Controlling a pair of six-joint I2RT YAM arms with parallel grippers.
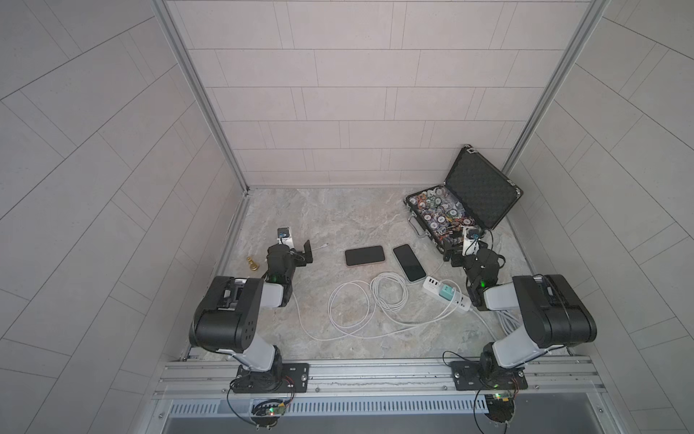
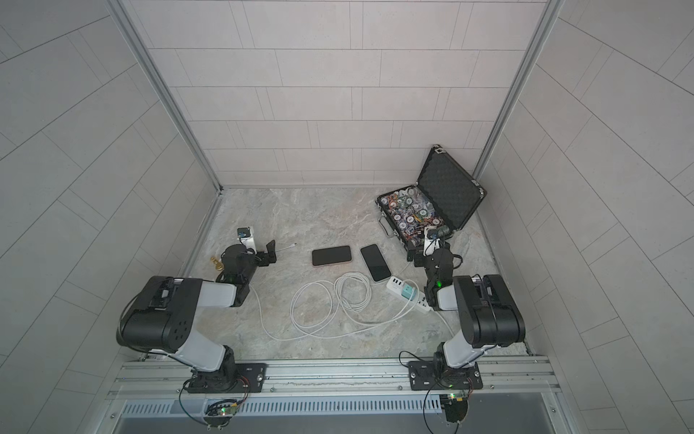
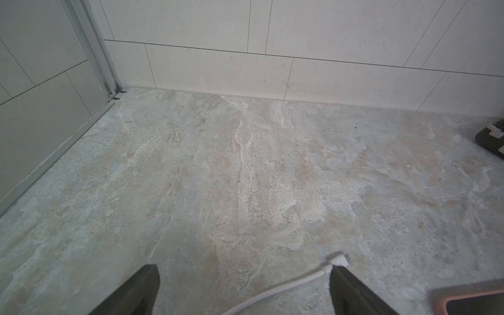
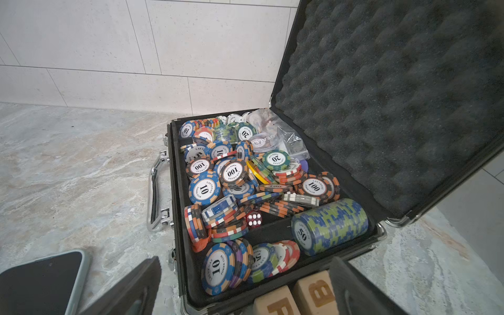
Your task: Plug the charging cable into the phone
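The white charging cable (image 3: pixel 283 287) lies on the marble surface, its plug end (image 3: pixel 338 261) close to the right-hand finger of my left gripper. That gripper is open, with the plug not held. In the top left view the plug (image 1: pixel 320 246) points toward a dark phone (image 1: pixel 364 255) lying crosswise, a gap between them. This phone's pink case (image 3: pixel 440 303) shows at the left wrist view's lower right. A second phone (image 1: pixel 410 262) in a pale case lies slanted to its right. My right gripper stands open and empty beside the chip case.
An open black case (image 4: pixel 176 210) of poker chips fills the back right; its lid (image 1: pixel 484 186) leans back. Lettered wooden blocks (image 4: pixel 316 294) sit at its front. Coiled white cable (image 1: pixel 390 293) and a power strip (image 1: pixel 433 285) occupy the front middle. A small brass object (image 1: pixel 252 263) lies far left.
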